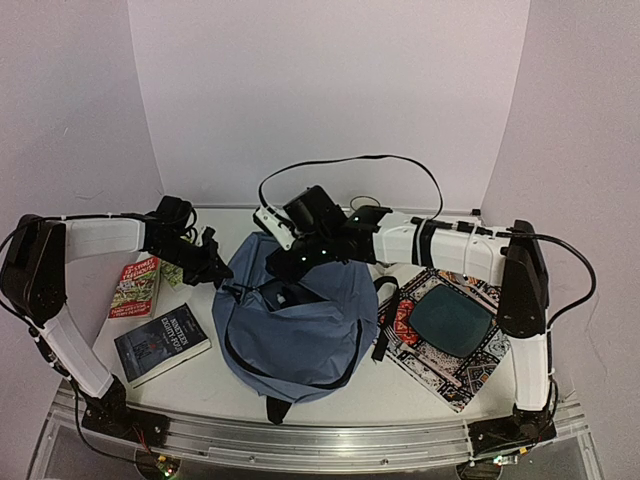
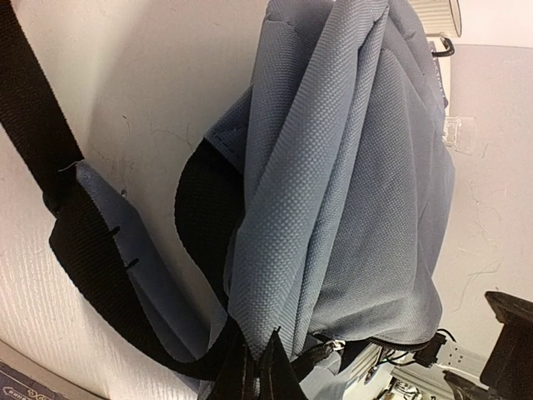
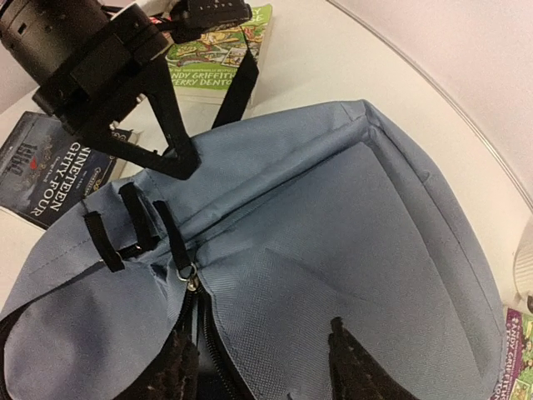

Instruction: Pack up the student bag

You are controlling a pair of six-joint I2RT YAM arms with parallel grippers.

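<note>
The blue-grey bag (image 1: 290,345) lies in the middle of the table, its zipped mouth partly open below my right gripper. My left gripper is shut on the bag's fabric at its left edge; the right wrist view shows its fingertips (image 3: 181,162) meeting there. Above the zipper (image 3: 208,333), my right gripper stands open, its two fingers wide apart with nothing between them. On the left rest the dark book Nineteen Eighty-Four (image 1: 163,343), a red book (image 1: 135,288) and a green book (image 3: 221,58).
At the right, a dark teal flat item (image 1: 451,320) lies on a patterned mat or folder (image 1: 440,385). A pale cup-like object (image 3: 525,262) and a purple book (image 3: 516,354) show beyond the bag. Black straps hang off the bag's sides.
</note>
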